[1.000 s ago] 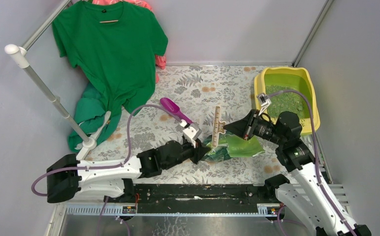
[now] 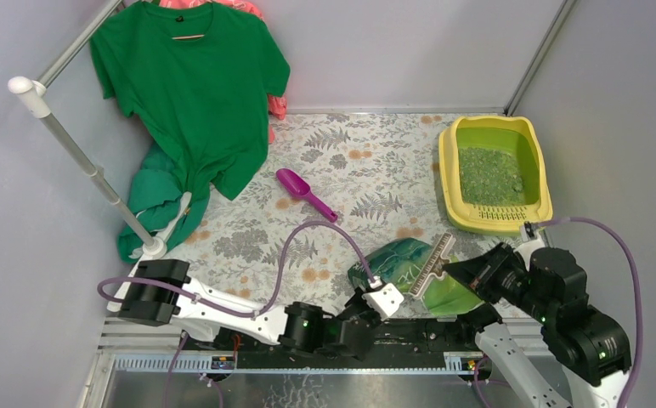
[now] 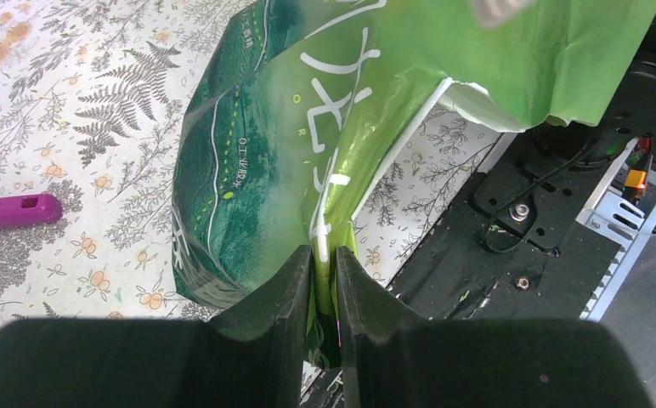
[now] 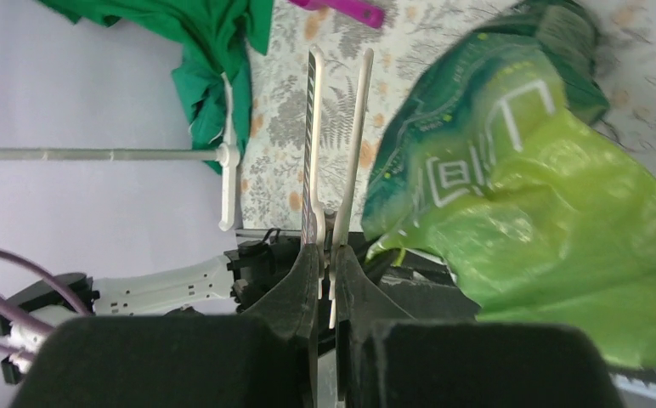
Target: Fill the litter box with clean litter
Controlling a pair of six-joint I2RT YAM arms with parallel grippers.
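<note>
In the left wrist view, my left gripper is shut on a folded edge of the green litter bag (image 3: pixel 265 170). The bag lies slumped near the table's front edge, with its light green end toward the right. My right gripper is shut on a beige toothed clip (image 4: pixel 312 127), whose two long bars stand slightly apart. That clip hangs over the bag (image 2: pixel 448 297) in the top view. Greenish litter (image 2: pixel 490 176) covers the floor of the yellow litter box (image 2: pixel 450 174) at the right.
A purple scoop (image 2: pixel 292 182) rests mid-table. Green clothing (image 2: pixel 193 85) hangs on a rack (image 2: pixel 78 153) at the left. Walls close in the back and right. The table's back middle is free.
Both arms have moved right and toward the front edge. The bag has shifted the same way with the left gripper. The clip has turned to a slant, and the litter box is less covered.
</note>
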